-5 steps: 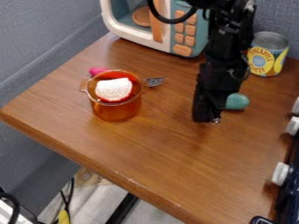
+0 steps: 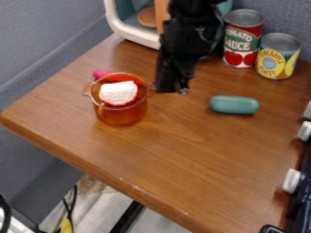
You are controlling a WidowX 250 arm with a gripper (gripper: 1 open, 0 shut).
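The black gripper (image 2: 173, 82) hangs above the table at the back centre, to the right of an orange pot (image 2: 118, 116) that holds a white, red-edged item (image 2: 118, 91). Whether its fingers are open or shut cannot be made out. A teal cylindrical object (image 2: 234, 104) lies on the wooden table (image 2: 183, 173) to the right of the gripper. A pink item (image 2: 101, 74) lies behind the pot, partly hidden.
A tomato can (image 2: 242, 44) and a yellow can (image 2: 277, 61) stand at the back right. A toy microwave (image 2: 130, 23) is at the back. A dark stove with white knobs (image 2: 292, 180) lines the right edge. The front of the table is clear.
The arm has moved left and back, away from over the teal object toward the pot, uncovering the tomato can and now hiding the fork that showed beside the pot.
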